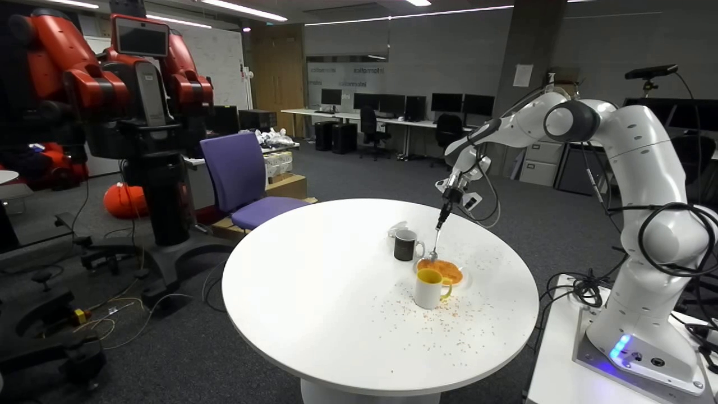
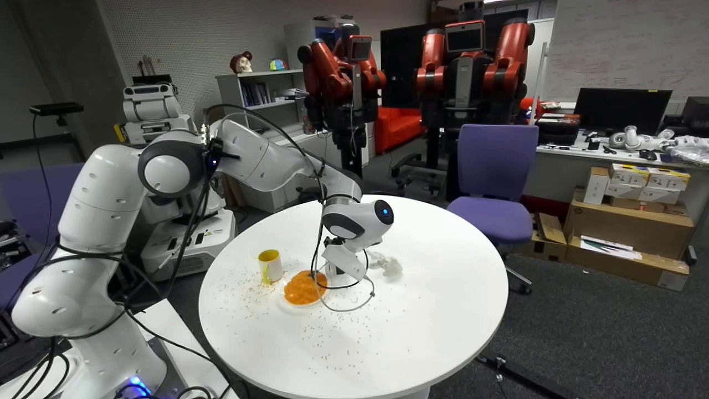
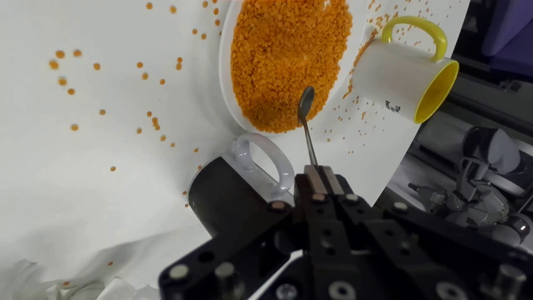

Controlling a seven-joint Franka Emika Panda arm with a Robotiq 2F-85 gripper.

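A metal spoon [image 3: 307,102] is pinched by its handle in my gripper, which is shut on it. In the wrist view the spoon's bowl appears over the near edge of a white plate [image 3: 227,75] heaped with small orange grains [image 3: 285,55]; whether it touches them I cannot tell. A white mug with a yellow inside and handle [image 1: 428,289] stands upright beside the plate. The black and grey mug [image 1: 404,245] stands on the plate's other side, its handle toward the spoon. In exterior view 2 the arm hides the gripper and most of the dark mug.
Crumpled clear plastic [image 2: 390,266] lies behind the dark mug. Loose grains are scattered on the round white table [image 1: 303,283] around the plate and the yellow mug. Much of the table away from these things is bare. A purple chair [image 1: 249,182] stands by its edge.
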